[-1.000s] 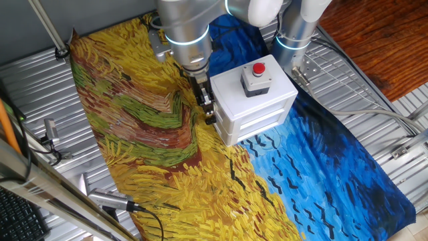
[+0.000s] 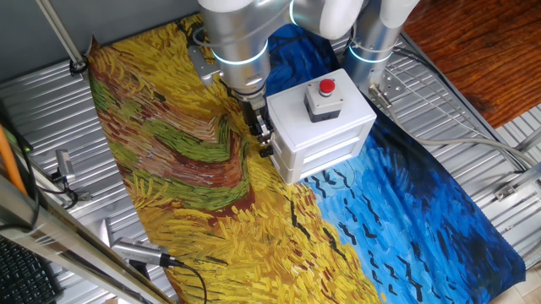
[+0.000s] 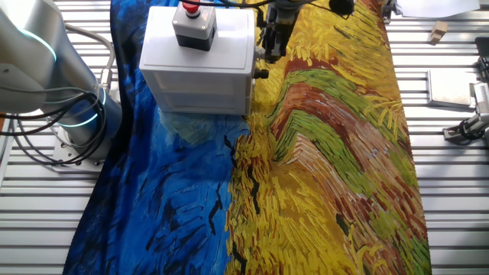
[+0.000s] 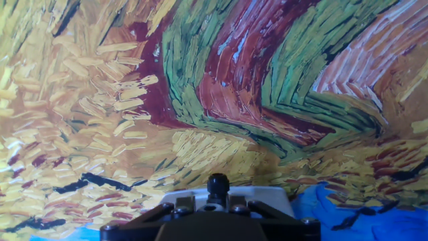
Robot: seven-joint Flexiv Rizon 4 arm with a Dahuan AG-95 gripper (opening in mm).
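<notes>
A white drawer box (image 2: 314,123) stands upright on the painted cloth. On its top sits a grey box with a red button (image 2: 327,88). My gripper (image 2: 265,140) points down close against the box's left side in exterior view 1. A black knob (image 3: 262,74) sticks out of that side, just below my gripper (image 3: 273,55) in exterior view 2. In the wrist view, a dark knob-like piece (image 4: 218,184) shows at the middle of my gripper, before a white surface. Whether the fingers touch or hold it is unclear.
The painted cloth (image 2: 190,228) lies clear to the left and front of the box. A camera-like device (image 2: 142,252) with a cable is at the left. A cable (image 3: 229,4) hangs across the top of exterior view 2. The robot's base stands behind the box.
The upper arm has shifted very slightly to the right in exterior view 1. My gripper stays beside the drawer box, and the box has not visibly moved.
</notes>
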